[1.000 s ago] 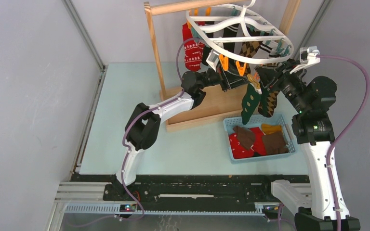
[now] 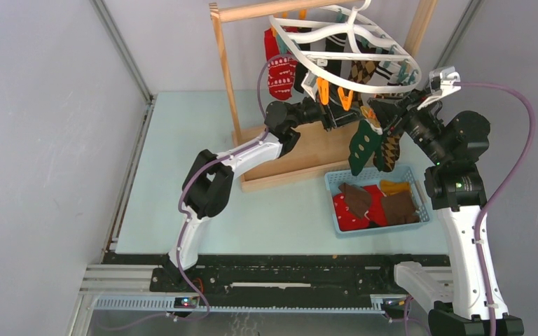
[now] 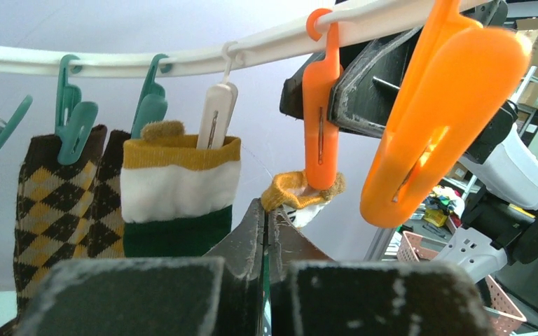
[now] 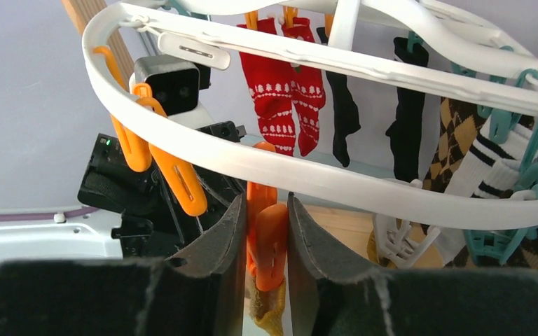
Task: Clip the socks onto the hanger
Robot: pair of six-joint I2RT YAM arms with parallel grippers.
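Observation:
The white hanger [image 2: 361,88] hangs from the wooden frame with several socks clipped on. My right gripper is shut on an orange clip [image 4: 271,241] hanging from its front rim. Below that clip dangles a green dotted sock [image 2: 363,148]; its mustard cuff [image 3: 326,187] meets the clip's lower end. At the cuff's other side, my left gripper is shut, the cuff's edge at its fingertips. Whether the clip's jaws grip the cuff is hard to tell. A matching sock [image 3: 181,189] hangs from a white clip [image 3: 218,115] nearby.
Two free orange clips [image 4: 175,178] hang beside the left arm. Argyle socks [image 3: 52,210] and red socks [image 4: 273,84] hang on other parts of the hanger. Underneath, a blue basket [image 2: 338,228] holds several socks. The table's left side is clear.
The green sock has swung slightly left, and the free orange clips have shifted a little left. Both arms stay almost in place.

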